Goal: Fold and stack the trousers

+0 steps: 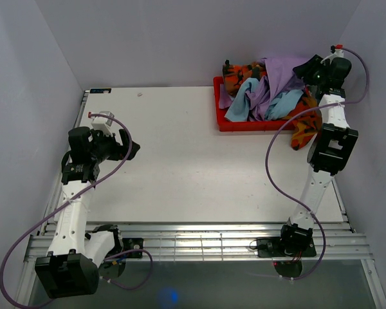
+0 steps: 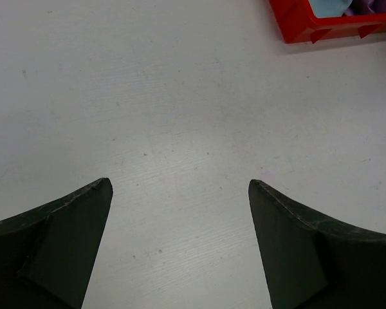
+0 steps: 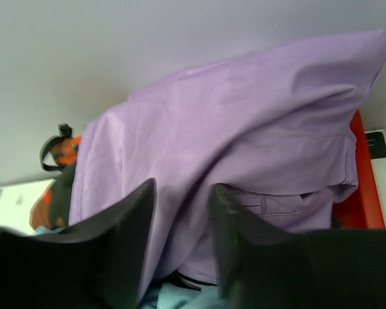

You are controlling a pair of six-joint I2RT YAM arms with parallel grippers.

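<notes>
A red bin at the back right holds a jumbled pile of clothing: purple cloth, light blue cloth and orange patterned cloth, with orange cloth hanging over its right front corner. My right gripper is at the pile's upper right, over the purple cloth; its blurred fingers stand apart, and whether they touch the cloth is unclear. My left gripper is open above the bare table at the left, with nothing between its fingers.
The white table is clear across the middle and left. Grey walls close it in at the back and both sides. A small dark object lies at the back left edge.
</notes>
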